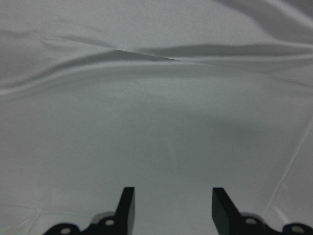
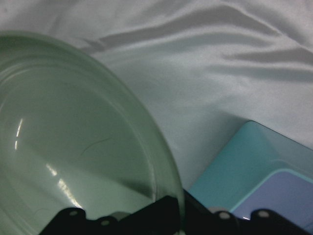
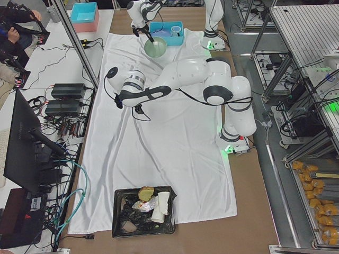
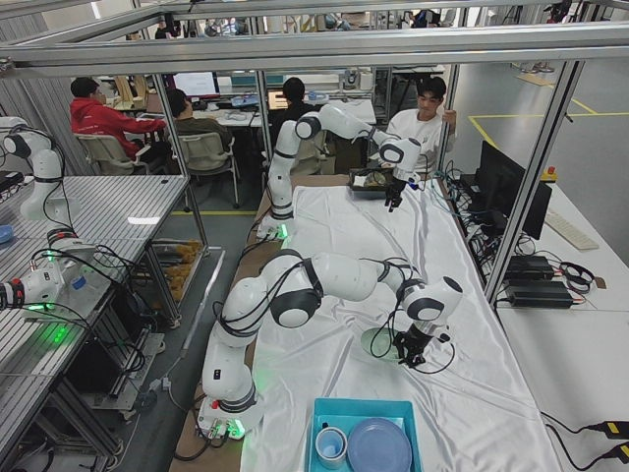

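Observation:
A pale green plate (image 3: 155, 48) is held up in front of a teal bin (image 3: 179, 36) at the far end of the white cloth (image 3: 159, 137). My right gripper is shut on the plate's rim, its black fingers meeting there in the right wrist view; in the camera right view this gripper (image 4: 411, 350) largely hides the plate. My left gripper stands open above bare cloth, nothing between its fingers; in the camera right view it (image 4: 393, 197) hangs over the other end of the cloth.
The teal bin holds a blue plate (image 4: 378, 444) and a cup (image 4: 331, 444). A black tray (image 3: 117, 211) of crumpled items and wrappers stands at the other end. The cloth's middle is clear.

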